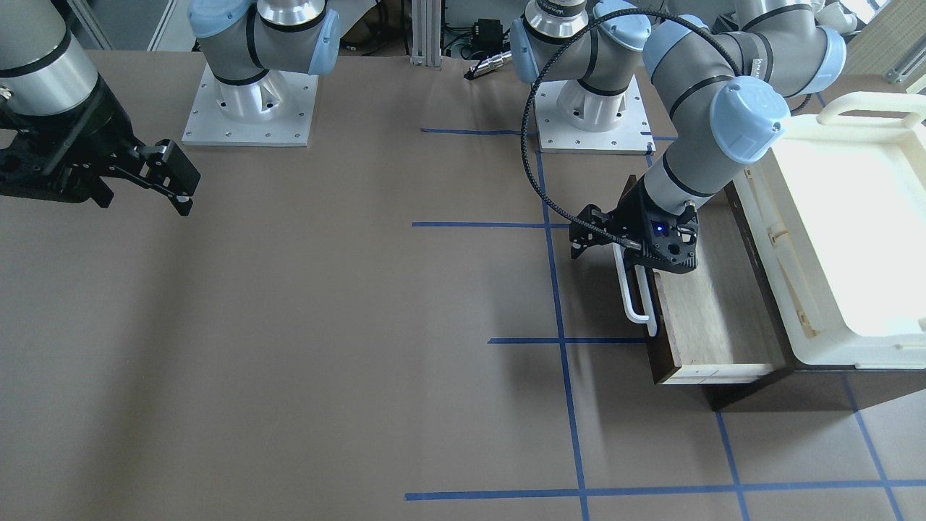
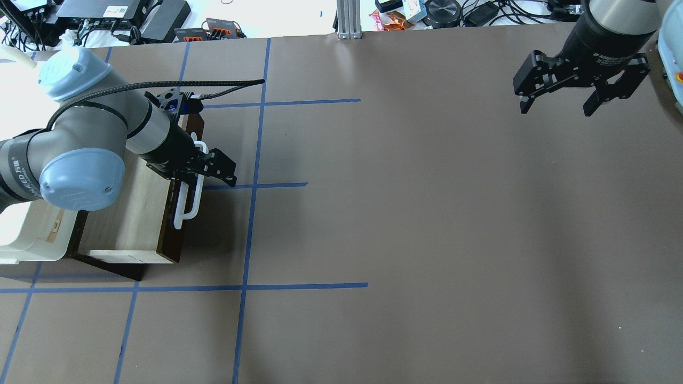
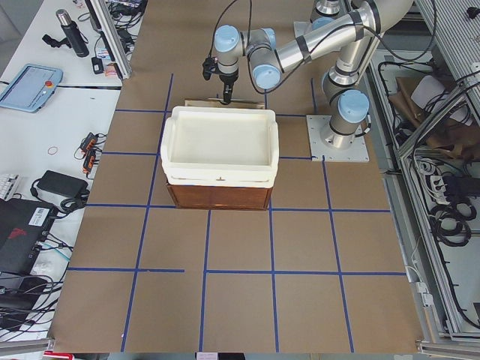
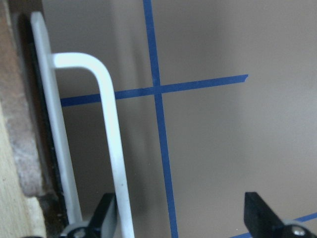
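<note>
A dark wooden cabinet (image 1: 799,391) has its drawer (image 1: 712,321) pulled out toward the open table, with a pale, empty interior. A white bar handle (image 1: 634,308) is on the drawer front. My gripper is at this handle; in the left wrist view its fingers stand apart, the left one against the handle bar (image 4: 115,144), the right one over bare table. A white plastic tray (image 3: 220,146) rests on top of the cabinet.
A second arm's black end (image 2: 579,77) hangs over the far side of the table. The brown table with blue tape lines is clear beside the drawer. More arm bases stand at the back.
</note>
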